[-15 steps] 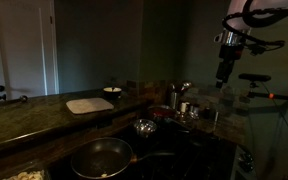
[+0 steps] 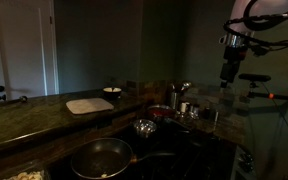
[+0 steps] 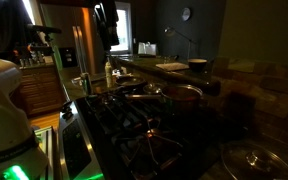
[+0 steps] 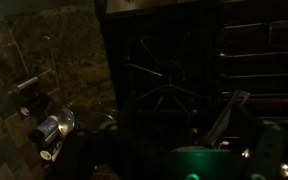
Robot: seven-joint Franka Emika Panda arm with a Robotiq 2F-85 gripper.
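High above the right side of the stove hangs my gripper (image 2: 227,76), clear of the cookware. In exterior view 2 the gripper (image 3: 112,42) is a dark shape at the top. The wrist view is too dark to show how its fingers stand. A black frying pan (image 2: 102,158) with a small pale bit in it is at the front of the stove. Behind it sits a shiny metal bowl (image 2: 145,127). A red pot (image 2: 160,112) stands farther back; in exterior view 2 a pot (image 3: 183,95) is on the stove.
A white board (image 2: 89,105) and a small dark-and-white pot (image 2: 112,92) rest on the raised counter (image 2: 29,122). Utensils and jars (image 2: 184,105) crowd the back corner. A glass lid (image 3: 256,160) lies at the right. Bare burner grates (image 3: 149,140) show in front.
Compared with a second ago, the arm and gripper have shifted slightly right. Pans, bowl and board stay where they were.
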